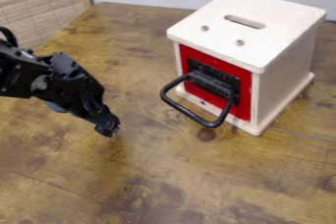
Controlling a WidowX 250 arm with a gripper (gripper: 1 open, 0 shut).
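Note:
A white wooden box (284,61) stands at the right, with a red front (198,63) that carries a black fixture and a black loop handle (180,108) sticking out toward the lower left. My black gripper (105,122) reaches in from the left edge, low over the table and left of the handle, apart from it. The detail of its fingertips is small and dark; nothing shows held in it.
The wooden table (157,184) is bare in front of the box and round the gripper. A light wall runs behind, and a woven panel (33,12) stands at the back left.

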